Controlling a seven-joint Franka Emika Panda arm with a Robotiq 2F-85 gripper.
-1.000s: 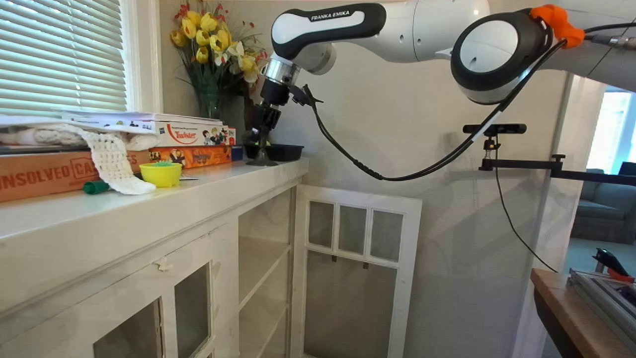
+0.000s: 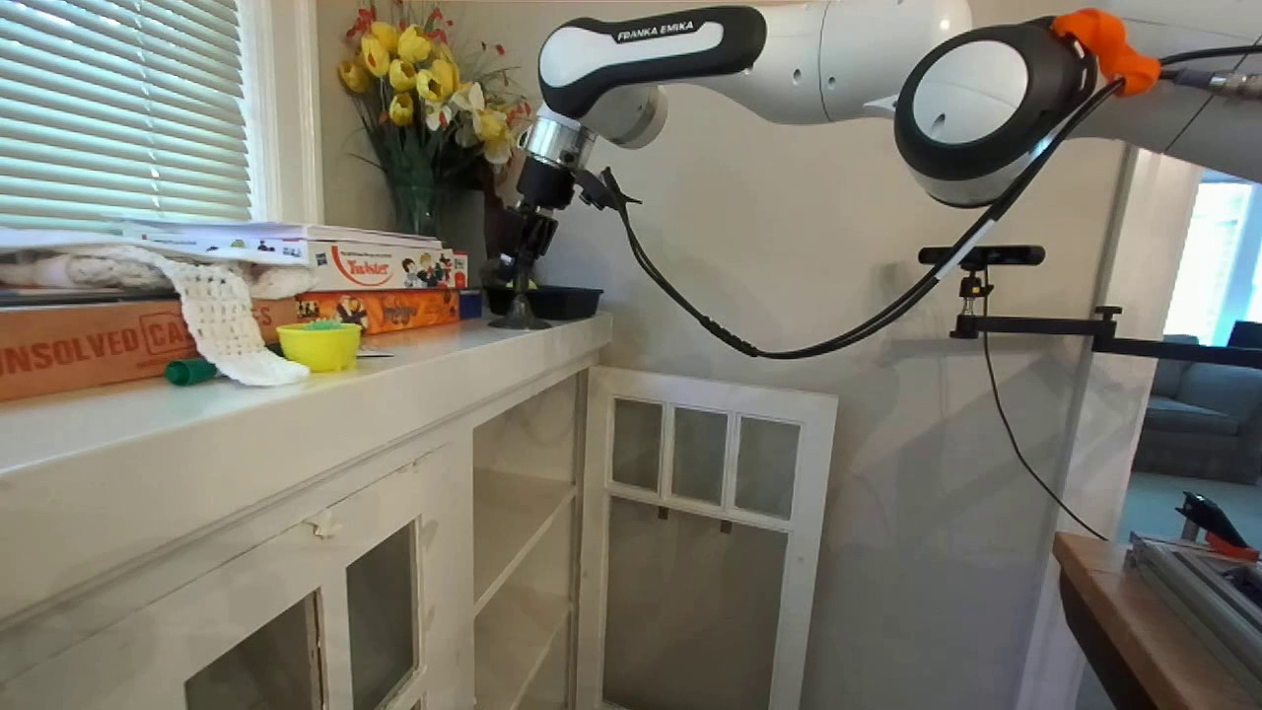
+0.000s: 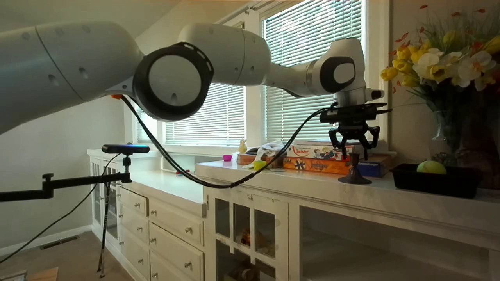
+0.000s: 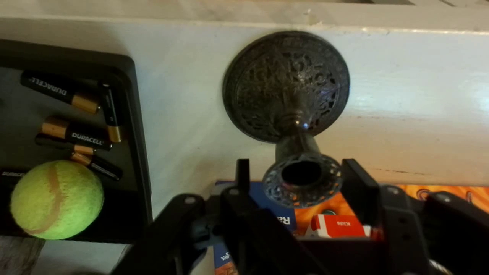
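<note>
A dark metal candle holder with a round openwork base stands upright on the white cabinet top. Its flared cup points up toward the wrist camera. My gripper is open, one finger on either side of this cup, with a visible gap at the left finger and the right finger close to the rim. From the second exterior view, the gripper points down over the candle holder, its fingertips around the upper part. In the first exterior view the candle holder sits near the counter's far end, partly hidden by the gripper.
A black tray holding several batteries and a tennis ball lies beside the candle holder. Game boxes are stacked behind it, toward the window. A flower vase stands past the tray. The counter's front edge is near the base.
</note>
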